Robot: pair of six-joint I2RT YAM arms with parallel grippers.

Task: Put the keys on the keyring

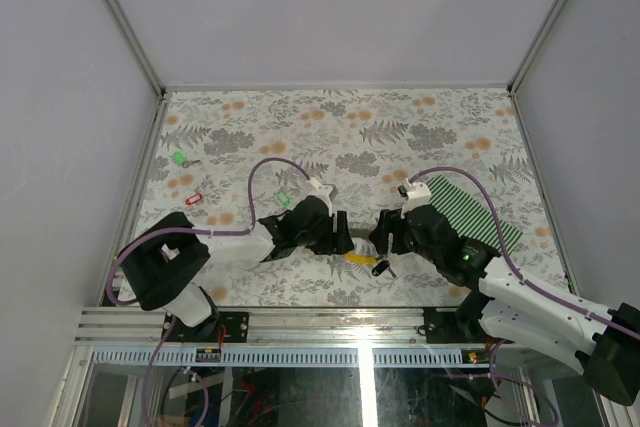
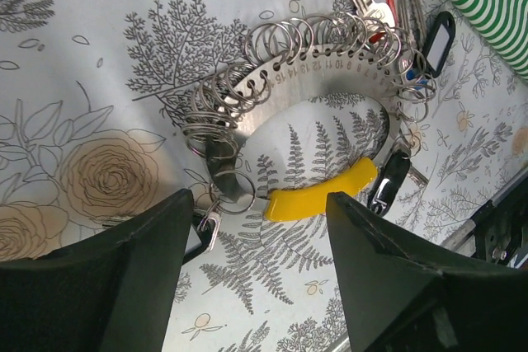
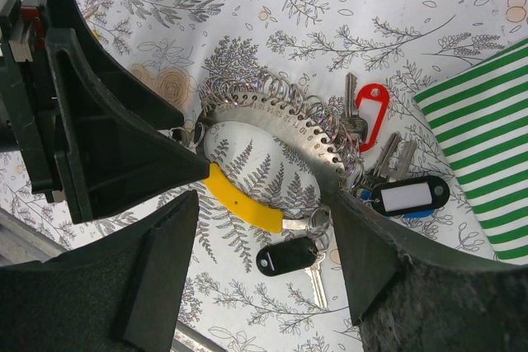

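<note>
The metal keyring plate with its yellow grip [image 2: 322,193] lies on the patterned cloth, small rings [image 2: 227,103] along its curved edge. By its left end in the left wrist view is a black-tagged key [image 2: 198,241], partly behind a finger of my left gripper, which stands open. A second black tag [image 3: 286,256] with a key hangs at the other end of the grip. Beyond it lie a red tag [image 3: 373,113] with a key and another black tag [image 3: 409,195] with keys. My right gripper is part open over that end, nothing visibly between its fingers.
Green-striped cloth [image 1: 470,212] lies at the right. Green-tagged keys [image 1: 181,159] and a red tag [image 1: 194,198] are at the far left; another green tag [image 1: 283,199] lies behind my left arm. The back of the table is clear.
</note>
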